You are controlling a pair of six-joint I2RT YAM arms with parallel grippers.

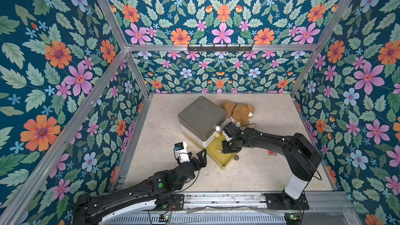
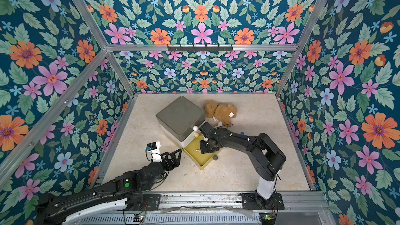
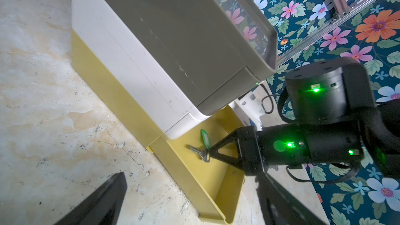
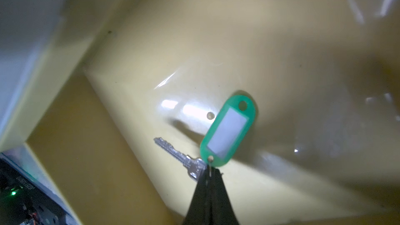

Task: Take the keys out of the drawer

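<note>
The keys are a silver key (image 4: 177,154) and a green tag (image 4: 228,130) with a white label, joined by a small ring. My right gripper is shut on the keys at the ring, its fingertips meeting beside the key's head. In the left wrist view the tag (image 3: 205,138) and key (image 3: 196,150) hang at the tips of the right gripper, within the walls of the yellow drawer (image 3: 177,164). My left gripper stands open outside the drawer, nothing between its fingers.
A box with a grey lid (image 1: 202,116) stands over the pulled-out drawer, its corner close to the keys. Brown plush (image 1: 241,112) lies behind. White and yellow knobs (image 1: 218,129) sit on the box, and a dark knob is on the front of the pulled-out drawer. Front-left table is clear.
</note>
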